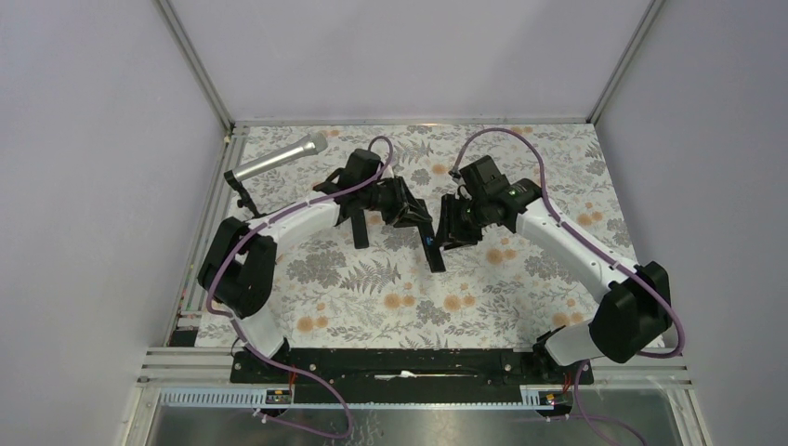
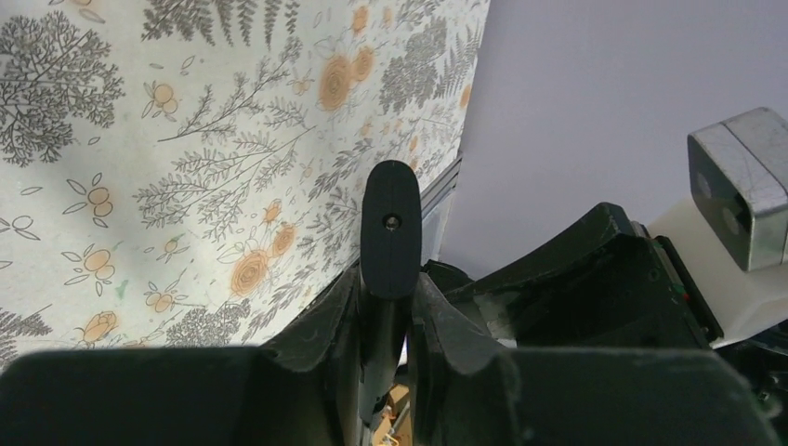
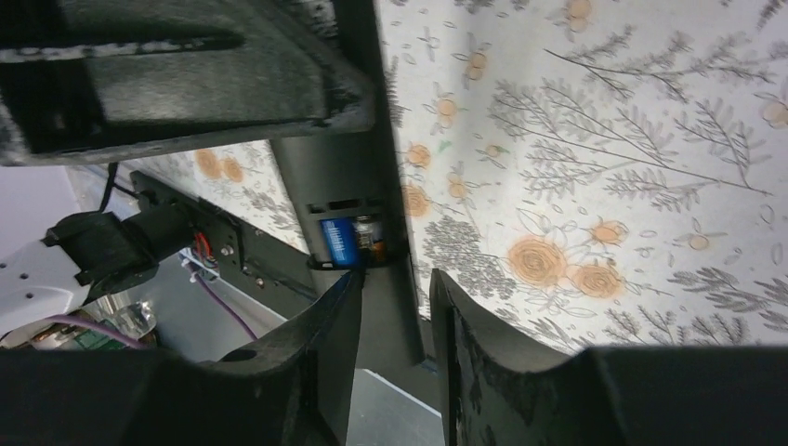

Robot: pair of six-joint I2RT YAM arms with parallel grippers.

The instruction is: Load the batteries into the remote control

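My left gripper (image 1: 405,210) is shut on the black remote (image 2: 390,237), which is held up at mid-table, its upper end toward the viewer in the left wrist view. In the right wrist view, its battery compartment holds a blue battery (image 3: 340,241) and a second, metallic and dark one (image 3: 370,243) beside it. My right gripper is at the compartment's lower end, fingertips somewhat apart in view; whether anything is between them I cannot tell.
A flat black piece (image 1: 361,232) lies left of the remote, partly under the left arm. A silver tubular fixture (image 1: 279,160) stands at the back left. The front and right of the patterned mat (image 1: 362,307) are clear.
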